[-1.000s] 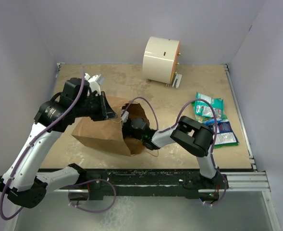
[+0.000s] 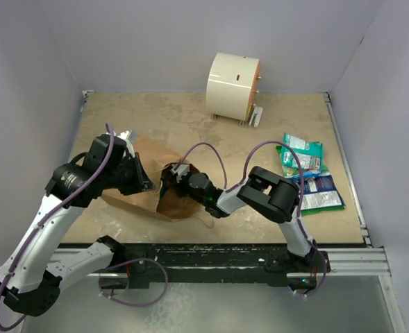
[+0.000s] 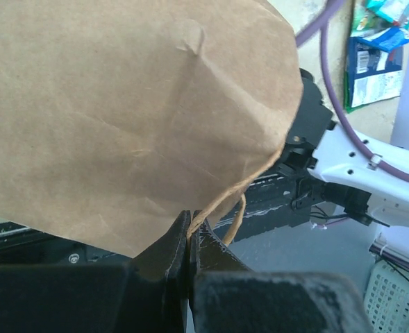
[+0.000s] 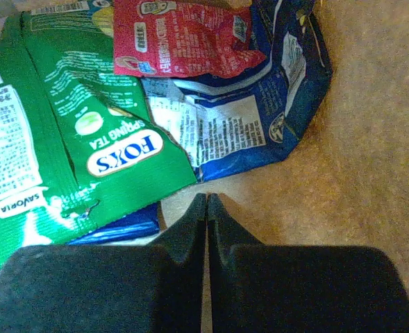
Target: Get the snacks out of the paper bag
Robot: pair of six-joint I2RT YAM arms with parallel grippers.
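Note:
The brown paper bag lies on its side, its mouth facing right. My left gripper is shut on the bag's twisted paper handle. Inside the mouth, the right gripper has its fingertips together with nothing between them. Just left of those tips lies the green Fox's packet, outside the fingers. A small red packet rests over a dark blue packet beyond. More blue wrapping shows under the green one. In the top view the bag hides most of these snacks.
Teal packets and a dark blue packet lie at the table's right side. A white drum-shaped object stands at the back. Bare table lies between bag and packets.
My left arm has moved left, tilting the bag.

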